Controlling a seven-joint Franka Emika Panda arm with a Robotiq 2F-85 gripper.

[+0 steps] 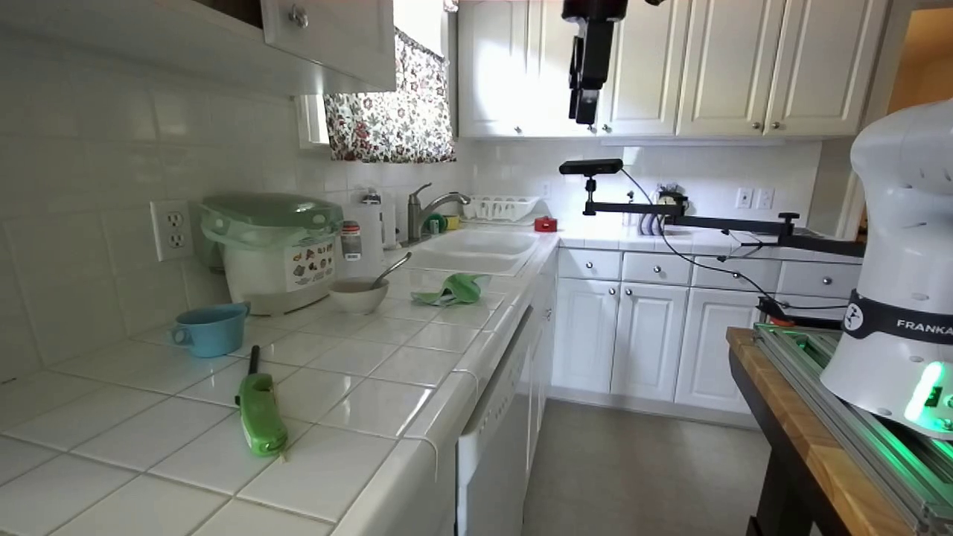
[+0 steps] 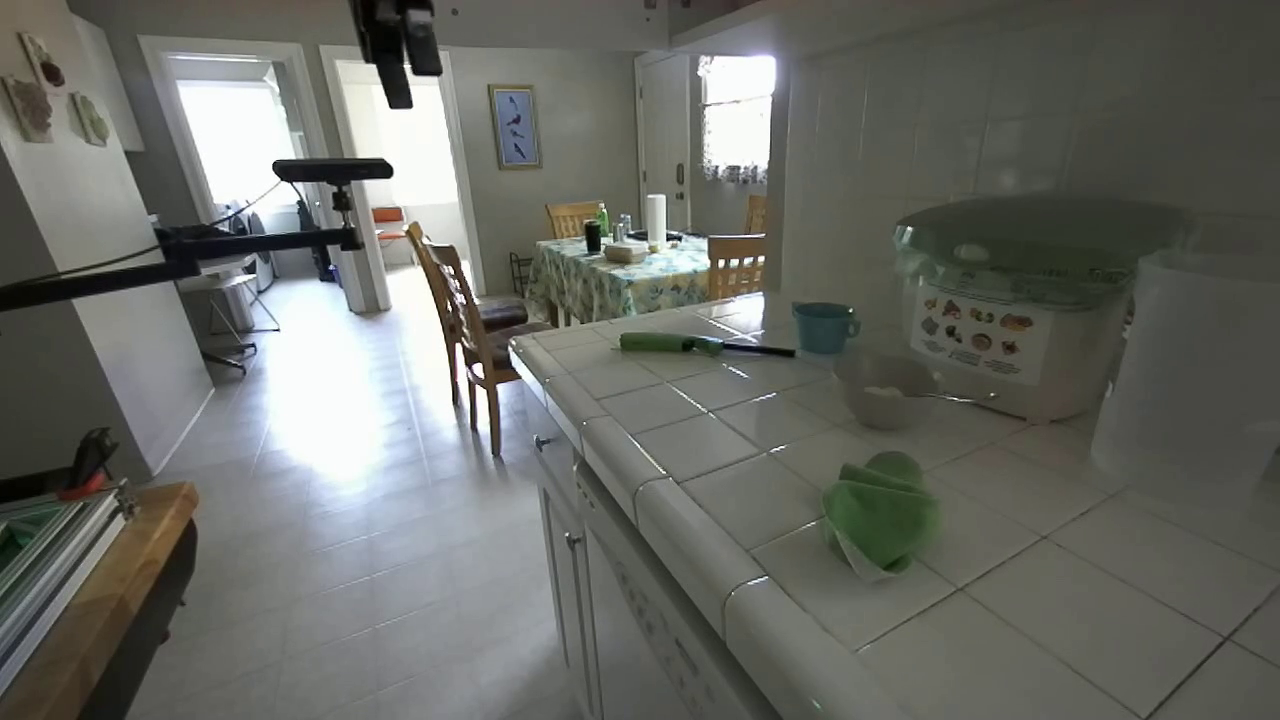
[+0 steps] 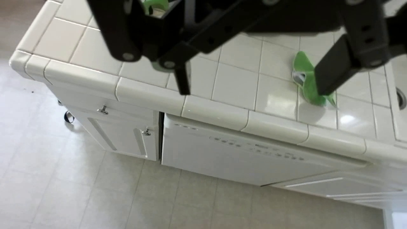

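High above the floor, level with the upper cabinets, hangs my gripper. In the wrist view my gripper is open, its fingers wide apart with nothing between them. On the tiled counter below are a green lighter with a black nozzle, a blue cup, a pale bowl with a spoon in it, and a crumpled green cloth. One finger partly overlaps the cloth in the wrist view. The lighter shows only in part at that view's top edge.
A white bin with a green lid stands against the wall behind the bowl. Farther along is the sink with its faucet. A camera on a black boom reaches out from the right. Open counter surrounds the cloth.
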